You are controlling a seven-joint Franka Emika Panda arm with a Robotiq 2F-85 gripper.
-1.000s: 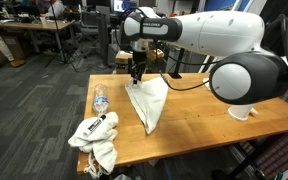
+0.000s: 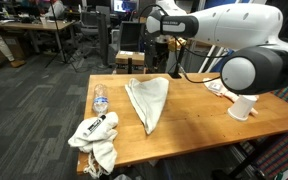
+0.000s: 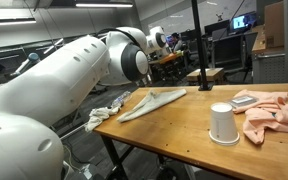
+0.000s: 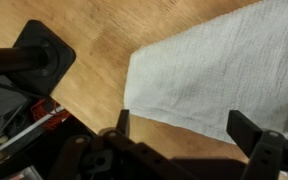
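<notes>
A light grey-white cloth (image 2: 149,98) lies spread on the wooden table, with a long corner pointing towards the front edge. In the wrist view the same cloth (image 4: 209,75) fills the right half, fairly flat, with its lower edge running between the two fingers. Above it my gripper is open, its dark fingers (image 4: 246,130) wide apart and nothing held between them. From the second side view the cloth (image 3: 152,103) looks low and flat at the table's far end, beneath the arm.
A clear bottle (image 2: 101,100) and a crumpled white cloth (image 2: 97,140) with a dark marking are on the left. A white cup (image 3: 223,123) and pink cloth (image 3: 271,115) occupy the other end. Bare wood (image 2: 199,125) separates the two ends.
The arm's end has shifted to the right in exterior view 1 and risen a little from over the cloth's far edge. The spread cloth looks unmoved.
</notes>
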